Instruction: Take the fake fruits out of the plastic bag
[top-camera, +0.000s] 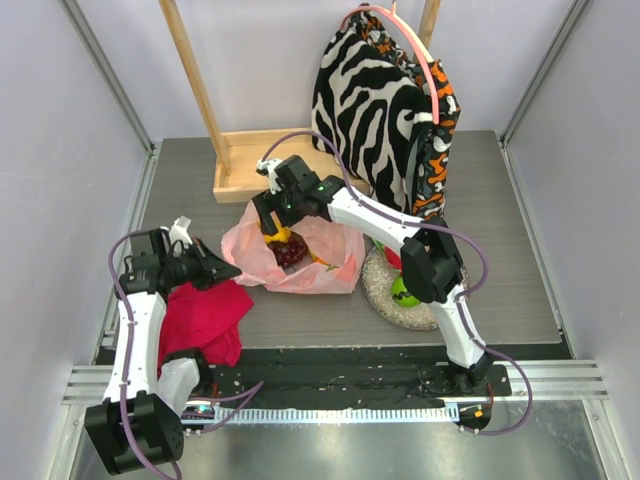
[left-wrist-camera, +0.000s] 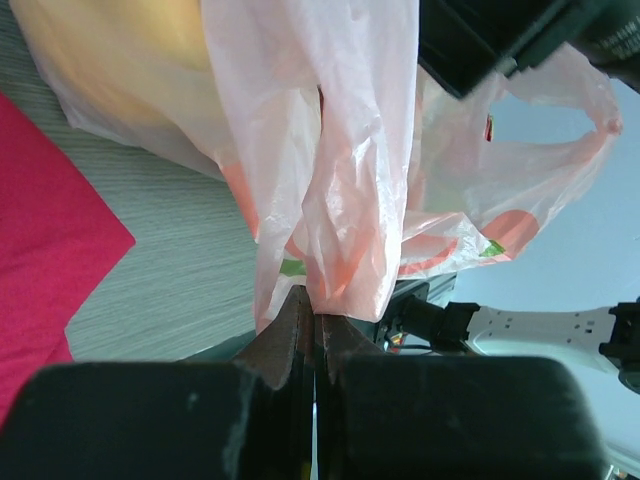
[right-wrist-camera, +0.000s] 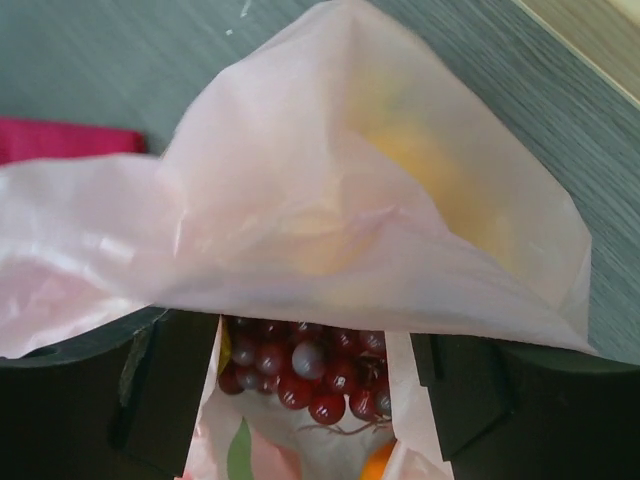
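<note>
The pink plastic bag (top-camera: 325, 270) lies at the table's centre, with dark red grapes (top-camera: 289, 251), a yellow fruit and an orange one inside. My left gripper (top-camera: 225, 272) is shut at the bag's left edge; in the left wrist view, bag film (left-wrist-camera: 350, 230) rises from its tips (left-wrist-camera: 315, 330). My right gripper (top-camera: 272, 215) is over the bag's opening, above the yellow fruit. In the right wrist view, its part-open fingers stand either side of the grapes (right-wrist-camera: 310, 370), partly hidden by bag film.
A round plate (top-camera: 390, 310) with fruits, including a green one (top-camera: 403, 292), is at right, partly under the right arm. A wooden tray (top-camera: 235, 185) and zebra-print fabric (top-camera: 360, 100) stand behind. A red cloth (top-camera: 200, 325) lies front left.
</note>
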